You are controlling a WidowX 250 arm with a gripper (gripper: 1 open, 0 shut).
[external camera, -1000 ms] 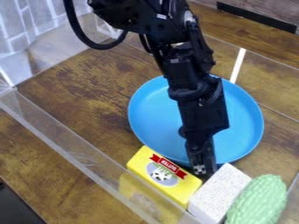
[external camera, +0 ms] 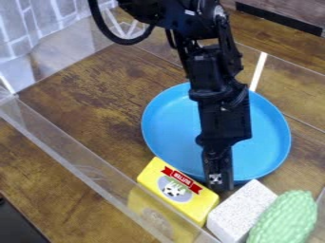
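Observation:
My black gripper reaches down over a blue plate in the middle of the view, its tip low near the plate's front rim. Whether it is open or shut, or holds anything, cannot be made out. A yellow box with a red label lies just in front of the plate, with a white block to its right.
A green textured object lies at the bottom right. A clear plastic edge runs along the lower left, and another transparent item stands at the top left. The wooden floor is bare to the left of the plate.
The lower part of my gripper looks slightly turned. The plate, the white block and the green object have shifted slightly to the right.

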